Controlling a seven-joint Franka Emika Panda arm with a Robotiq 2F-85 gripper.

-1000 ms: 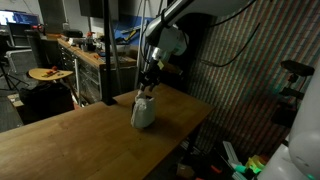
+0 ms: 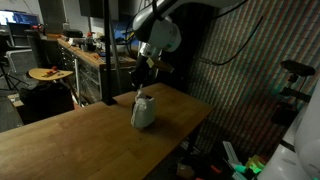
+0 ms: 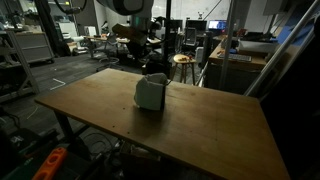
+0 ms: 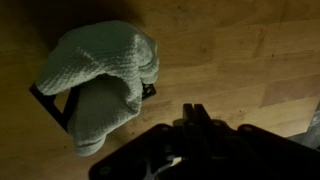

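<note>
A pale, textured cloth [image 4: 100, 65] lies bunched over a dark-edged object [image 4: 52, 102] in the wrist view. In both exterior views the cloth [image 2: 143, 112] [image 3: 150, 94] stands as an upright lump on the wooden table [image 2: 75, 140]. Above and behind it hangs my gripper [image 2: 150, 72] [image 3: 134, 47], clear of the tabletop. The wrist view has the dark fingers of the gripper close together at the bottom, to the right of the cloth and apart from it. What lies between them is too dark to make out.
Bare tabletop [image 3: 215, 120] spreads around the cloth. Beyond the table are a dark post [image 2: 107, 60], a wooden cabinet [image 2: 85, 65] and a round stool [image 2: 50, 74]. A dark ribbed partition [image 2: 250, 75] stands at the right.
Over the last second the arm has risen and shifted a little left in exterior view 1. The cloth stays in about the same place.
</note>
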